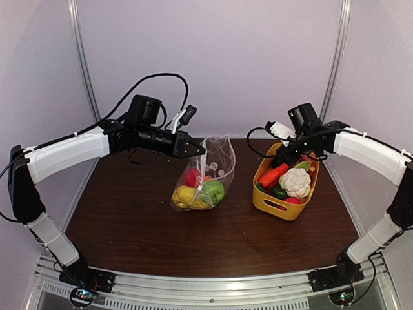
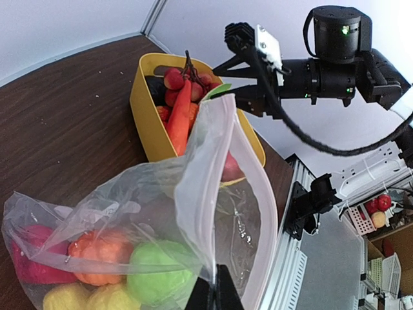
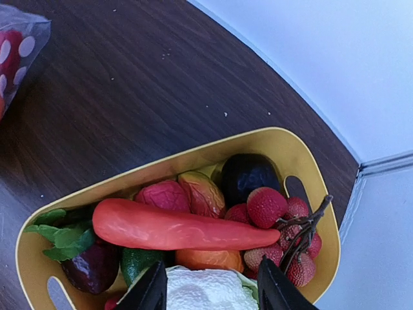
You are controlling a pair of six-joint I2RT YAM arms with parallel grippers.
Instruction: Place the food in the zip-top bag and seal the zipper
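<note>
The clear zip top bag stands open-mouthed on the table with food in its bottom: a green pepper, a small orange pumpkin, a pink-red item and yellow pieces. My left gripper is shut on the bag's upper rim. Above the back of the yellow bin, my right gripper has its fingers apart, a pale vegetable showing between and below them; contact cannot be told. A long red pepper and a white cauliflower lie in the bin.
More food fills the bin: a dark round fruit, a red berry bunch, an eggplant and green leaves. Bare table lies in front of the bag and between it and the bin.
</note>
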